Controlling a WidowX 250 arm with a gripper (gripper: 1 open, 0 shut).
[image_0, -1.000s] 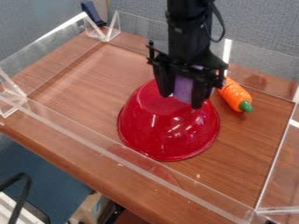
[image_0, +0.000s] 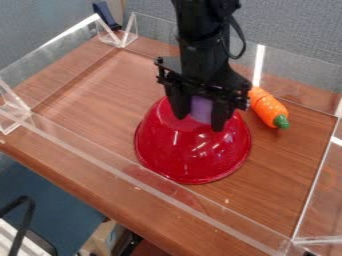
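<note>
My black gripper (image_0: 201, 92) hangs over a red bowl-like object (image_0: 187, 155), reaching down to a purple object (image_0: 203, 112) at its middle. The fingers partly hide the purple object, and I cannot tell whether they grip it. An orange carrot (image_0: 267, 107) with a green top lies just right of the gripper, behind the red object.
The wooden table (image_0: 87, 110) has clear plastic walls along its edges. Free wood shows left of the red object and to its lower right. Outside the lower left edge is a dark cable.
The gripper has shifted slightly left and turned a little; the purple object beneath it appears slightly shifted. The carrot and red object look unmoved.
</note>
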